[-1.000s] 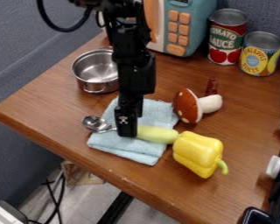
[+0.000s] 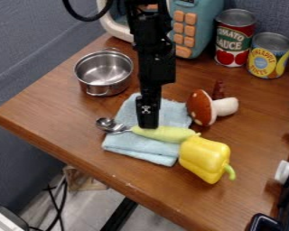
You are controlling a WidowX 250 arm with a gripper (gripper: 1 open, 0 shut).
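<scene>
The black gripper [image 2: 148,115] hangs over a folded light-blue towel [image 2: 147,151] near the table's front left. A spoon [image 2: 108,124] lies on the towel, its bowl at the left, just below and left of the fingertips. A pale yellow-green item [image 2: 169,133], perhaps the spoon's handle or a vegetable, stretches rightward beneath the gripper. Whether the fingers are open or shut is hard to make out.
A yellow pepper [image 2: 206,161] and a toy mushroom [image 2: 202,107] sit right of the towel. A steel pot [image 2: 105,73] is at back left; two cans [image 2: 233,39] and a teal appliance stand behind. Dark objects line the right edge.
The gripper has moved a little right and back, still low over the towel and spoon. The towel and spoon have shifted a little right and back, and the yellow-green item and toy mushroom have also shifted right; the other objects on the table look about the same.
</scene>
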